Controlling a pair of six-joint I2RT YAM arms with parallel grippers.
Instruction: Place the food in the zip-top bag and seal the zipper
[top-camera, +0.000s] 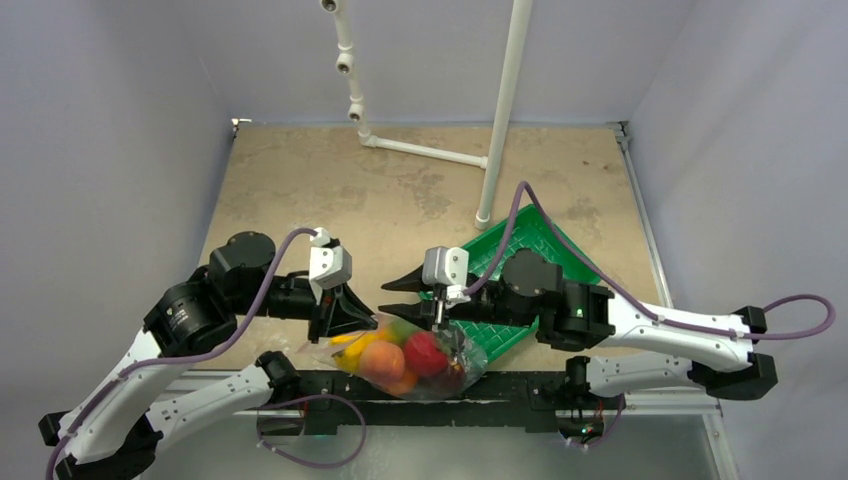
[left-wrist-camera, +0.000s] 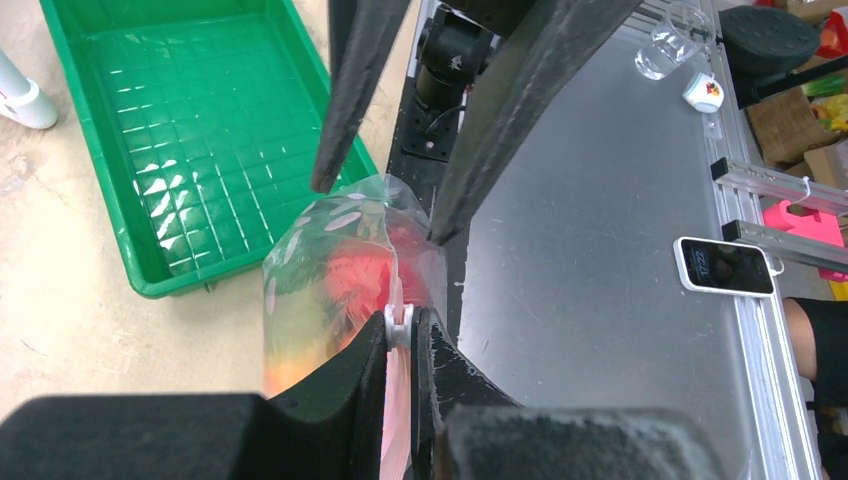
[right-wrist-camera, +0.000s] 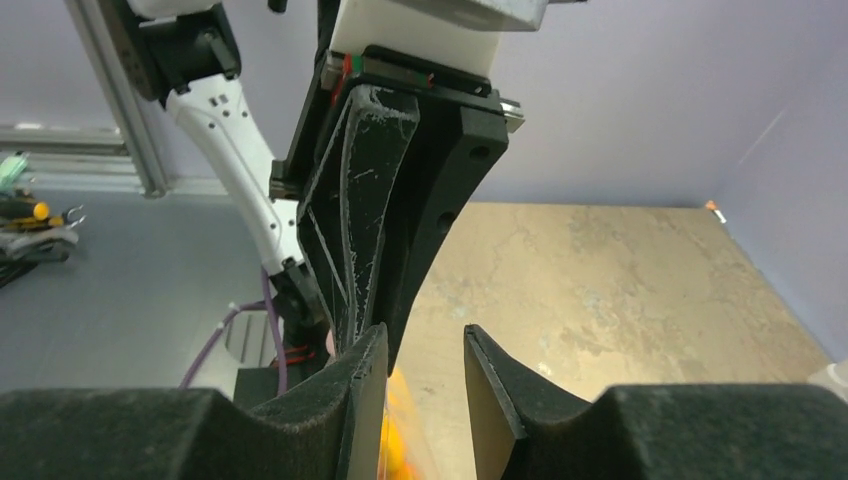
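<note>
The clear zip top bag (top-camera: 468, 358) bulges with toy food at the table's front edge. Through its film show a yellow piece (top-camera: 350, 353), a round orange one (top-camera: 382, 362) and a red one (top-camera: 426, 354). My left gripper (top-camera: 373, 325) is shut at the bag's upper edge; in the left wrist view a small white slider (left-wrist-camera: 399, 326) sits between its fingertips, along the zip line. Just above the bag, my right gripper (top-camera: 384, 297) is open, its fingers (left-wrist-camera: 360, 90) spread and empty. Whether the zipper is closed along its length cannot be told.
A green basket (top-camera: 572, 262) lies behind and under the right arm, its visible floor empty. White pipes (top-camera: 430, 152) stand at the back. The table (top-camera: 300, 190) is bare at back left. A dark rail (top-camera: 500, 390) runs along the front edge.
</note>
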